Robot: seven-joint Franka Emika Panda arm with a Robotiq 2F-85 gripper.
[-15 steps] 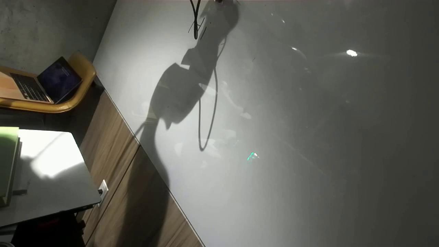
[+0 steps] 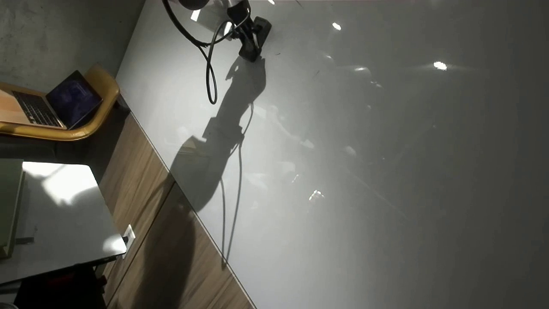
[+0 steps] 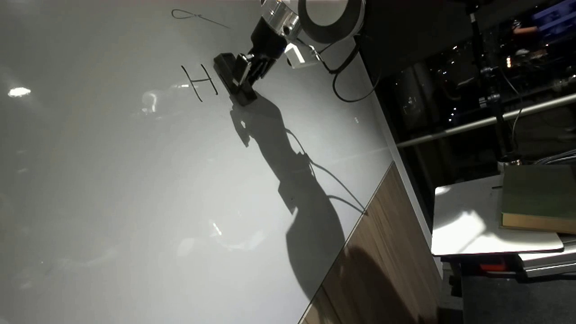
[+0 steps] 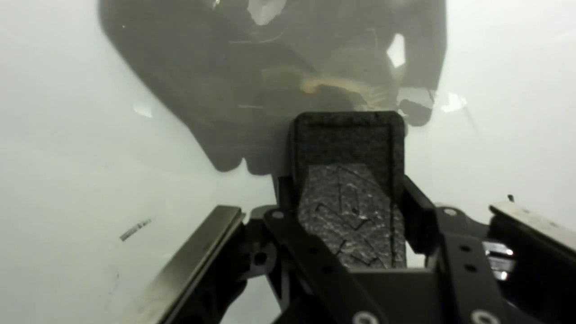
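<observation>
A dark block-shaped eraser [image 4: 348, 137] with a grey worn patch is clamped in my gripper, between its black fingers. It appears to rest against the whiteboard [image 2: 360, 154], though exact contact is hard to judge. In the second exterior view, the eraser [image 3: 224, 67] lies just right of a black handwritten H [image 3: 198, 81]. A looped black line [image 3: 197, 16] runs above that letter. The wrist view shows a short dark stroke [image 4: 135, 229] left of the fingers. Whatever lies under the eraser is hidden.
Wood panels [image 2: 154, 221] border the board at the lower left. Outside it are a laptop [image 2: 74, 100] on a yellow chair and a white table [image 2: 67, 216]. A cable loop [image 2: 209, 77] hangs from the arm. Most of the board is clear.
The gripper and eraser have come into the first exterior view from its top edge, moving down and left. They now cover much of the spot where several short black strokes showed.
</observation>
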